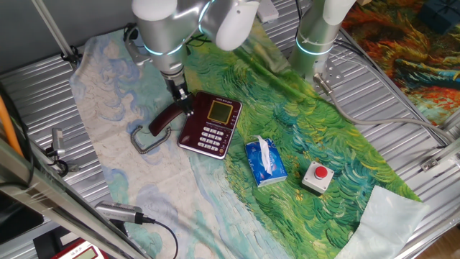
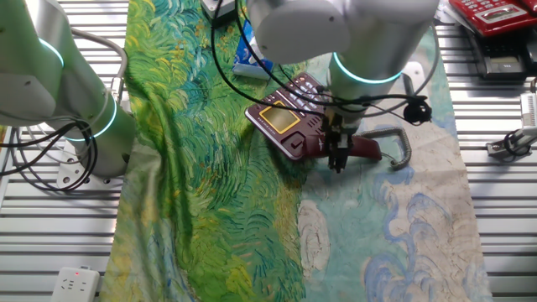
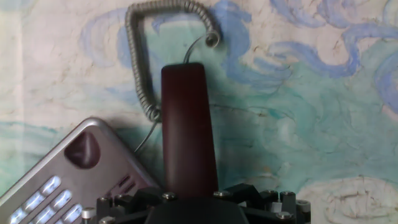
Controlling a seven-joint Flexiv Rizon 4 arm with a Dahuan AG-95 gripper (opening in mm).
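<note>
A dark red telephone base with a small screen and keypad lies on the painted cloth. Its dark red handset is off its cradle, one end near the base's upper left edge and the other out on the cloth. A grey coiled cord runs from the handset's far end. My gripper is low over the handset's end nearest the base. In the wrist view the gripper's links spread to both sides of the handset, so it looks open. The fingertips are largely hidden, and contact cannot be told.
Right of the phone lie a blue tissue pack and a box with a red button. A pale sheet lies at the lower right corner. Cloth left of the handset is mostly bare. My arm's own base column stands at the back.
</note>
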